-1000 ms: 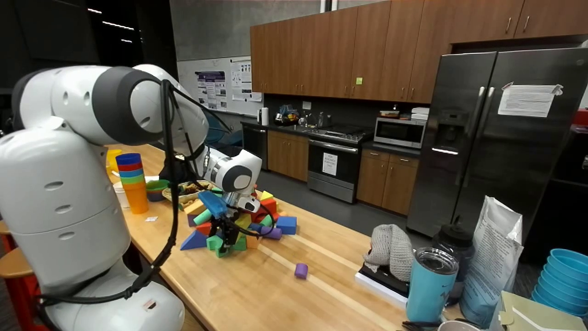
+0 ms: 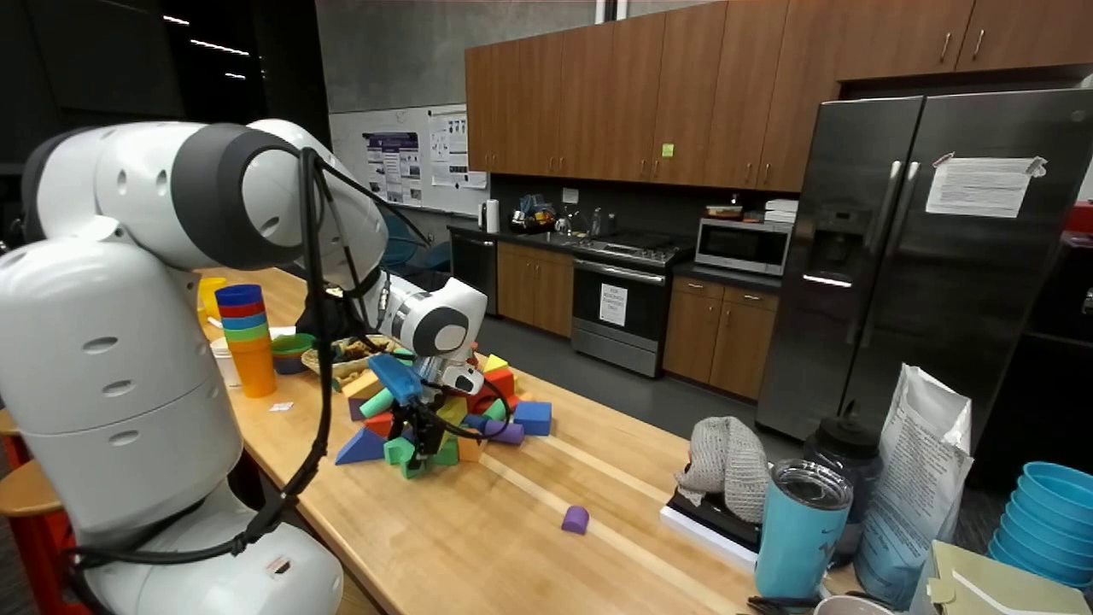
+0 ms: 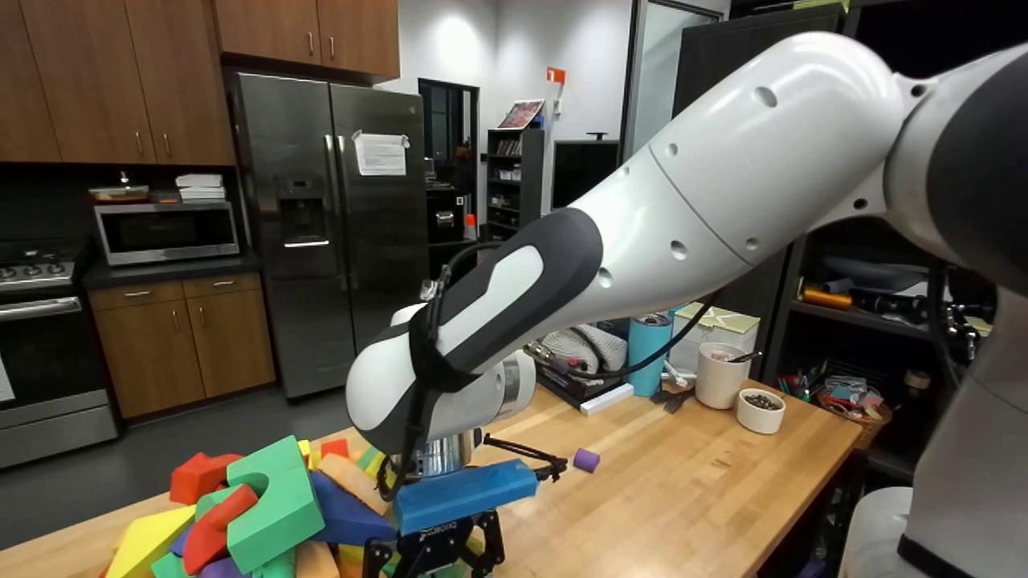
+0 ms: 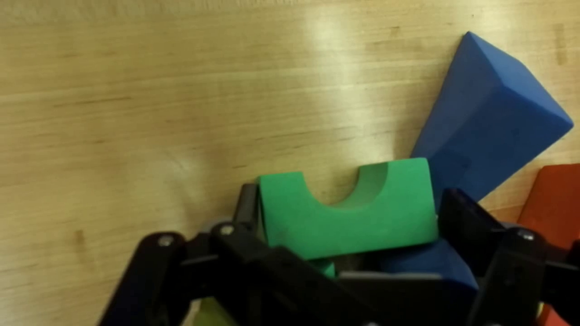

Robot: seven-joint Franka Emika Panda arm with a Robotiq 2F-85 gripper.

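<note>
In the wrist view a green arch block (image 4: 348, 228) lies between the two fingers of my gripper. One finger (image 4: 248, 209) stands at its left end and the other finger (image 4: 462, 222) at its right end, both touching or very close. Whether they press on it cannot be told. The arch's cut-out faces away from the gripper's body. In exterior view 1 my gripper (image 2: 425, 436) is low at the near edge of a pile of coloured blocks, its fingertips partly lost among them. A small purple block (image 2: 575, 519) lies apart on the open table.
A blue wedge (image 4: 489, 114) lies just beyond the arch's right end, with a red block (image 4: 554, 203) further right. Stacked cups (image 2: 246, 343) stand behind the pile. A turquoise tumbler (image 2: 804, 533) is at the table's far end. The middle of the table is mostly clear.
The small purple block has shifted a short way along the table, away from the pile, and turned. The arm and gripper look unmoved.
</note>
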